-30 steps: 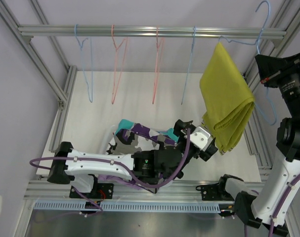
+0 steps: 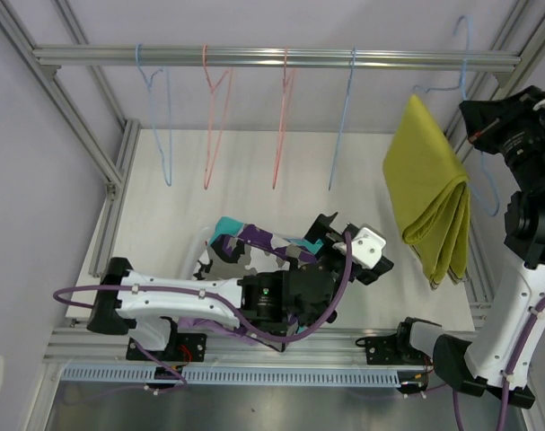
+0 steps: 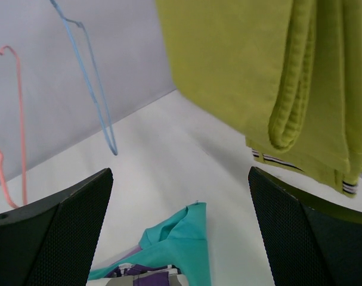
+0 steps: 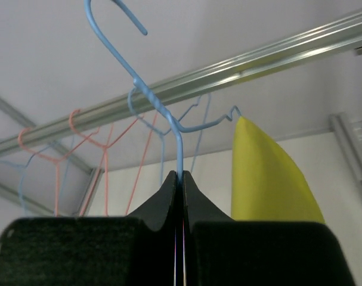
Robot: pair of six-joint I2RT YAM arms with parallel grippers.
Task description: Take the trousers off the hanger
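Observation:
Olive-yellow folded trousers (image 2: pixel 420 189) hang from a blue hanger (image 4: pixel 145 89) at the right of the rack, lifted off the rail. My right gripper (image 2: pixel 474 126) is shut on that hanger's wire, held upright between its fingertips in the right wrist view. In the left wrist view the trousers (image 3: pixel 246 65) fill the upper right, above and beyond my open left gripper, which has nothing between its fingers. In the top view my left gripper (image 2: pixel 344 242) sits low, left of the trousers' lower end.
A metal rail (image 2: pixel 245 56) carries several empty blue and pink hangers to the left. A pile of patterned clothes (image 2: pixel 236 251) lies in a container beneath my left arm. The white board (image 2: pixel 182 197) is otherwise mostly clear.
The right gripper and hanger have moved slightly left. The trousers have moved with them, now hanging a little lower at the bottom than a second ago. The left arm has barely moved.

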